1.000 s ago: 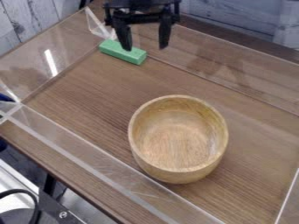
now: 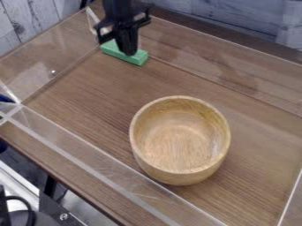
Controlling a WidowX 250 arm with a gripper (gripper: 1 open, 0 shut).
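My black gripper [image 2: 125, 39] is at the top of the camera view, directly over a green block [image 2: 136, 56] near the back left, partly covering it. The gripper looks shut; whether it touches the block or has anything between its fingertips is too small to tell. A large round tan bowl [image 2: 179, 141] stands in the front right of the wooden table.
The wooden table [image 2: 83, 115] is otherwise clear in the middle and at the left. Pale walls [image 2: 253, 18] border it at the back. A dark object [image 2: 24, 212] sits at the lower left corner, outside the work area.
My gripper has moved down over the green block, having come leftward from the back centre over the last second. The bowl has not moved.
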